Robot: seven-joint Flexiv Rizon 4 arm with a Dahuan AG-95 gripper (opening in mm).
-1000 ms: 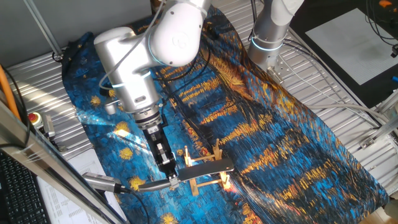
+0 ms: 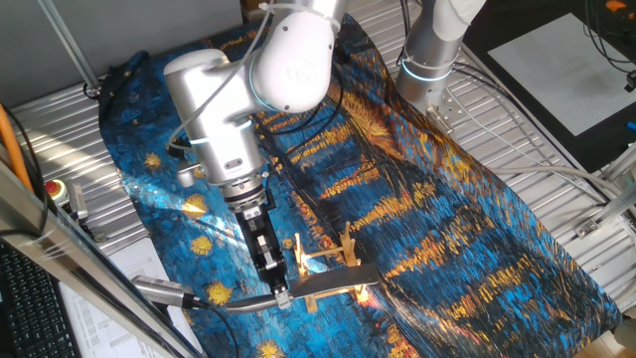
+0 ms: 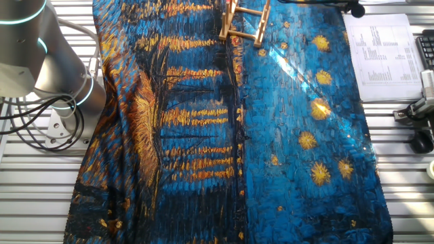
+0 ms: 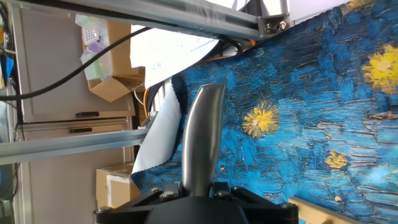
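Observation:
My gripper (image 2: 282,296) is shut on a metal knife, gripping it near the middle. Its curved silver handle (image 4: 204,134) points away from the fingers in the wrist view. On the other side, the broad dark blade (image 2: 340,281) reaches over a small wooden rack (image 2: 347,246) in exterior view 1. Whether blade and rack touch, I cannot tell. The rack (image 3: 245,32) also shows at the top edge of exterior view 2, partly cut off, and the gripper is out of that view. Only a corner of the wooden rack (image 4: 316,211) appears in the wrist view.
A blue and orange painted cloth (image 3: 298,196) covers the table, with wide bare areas around the rack. Left of the gripper, a grey device (image 2: 164,291) with a cable lies close to the knife handle. A metal frame post (image 2: 94,268) stands at the left.
My arm has shifted a little to the right and down in exterior view 1, carrying the knife with it. The blade end now reaches slightly farther right past the rack, which has stayed in place.

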